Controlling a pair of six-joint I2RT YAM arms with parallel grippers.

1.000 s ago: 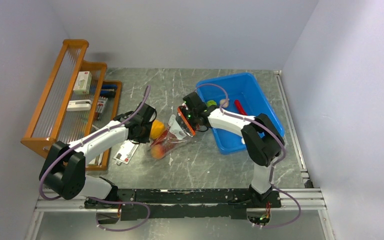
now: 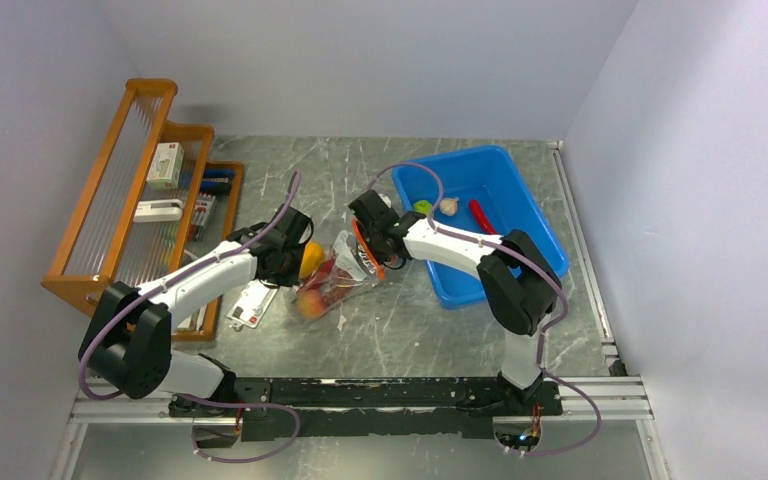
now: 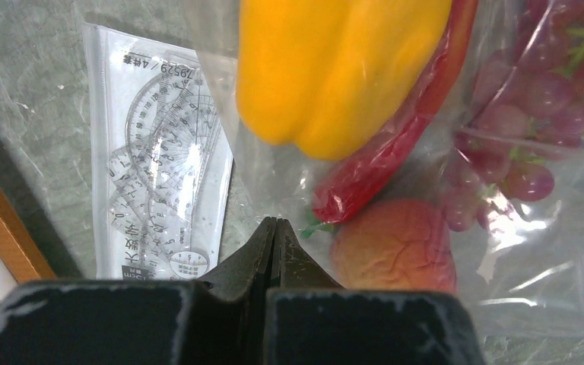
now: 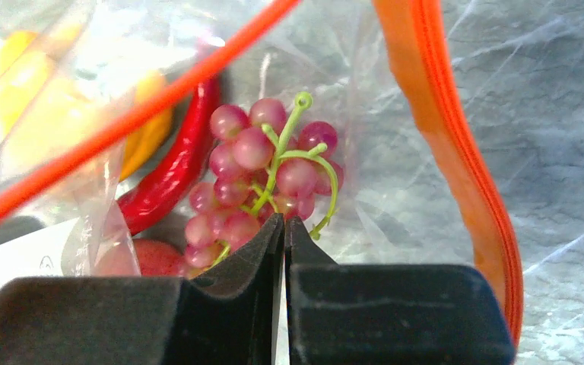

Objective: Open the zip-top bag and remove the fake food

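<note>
The clear zip bag (image 2: 364, 291) lies in the middle of the table, its orange zip edge (image 4: 456, 144) parted wide. Inside are a bunch of pink grapes (image 4: 296, 176), a red chili pepper (image 3: 365, 179), a yellow pepper (image 3: 327, 76) and a peach (image 3: 399, 247). My right gripper is at the bag's mouth, its fingertips together with nothing visible between them. The grapes lie beyond and beside those tips, outside the fingers. Beside the bag's left end, my left gripper is shut and empty.
A blue bin (image 2: 460, 290) stands at right, holding a red pepper (image 2: 480, 216), a garlic bulb (image 2: 448, 206) and a green item. Left are a wooden shelf (image 2: 120, 180) and a pouch of rulers (image 3: 163, 167). The front table area is clear.
The bag shifted slightly. My right gripper closed at the pink grapes but got none of them between its fingers. My left arm stayed still.
</note>
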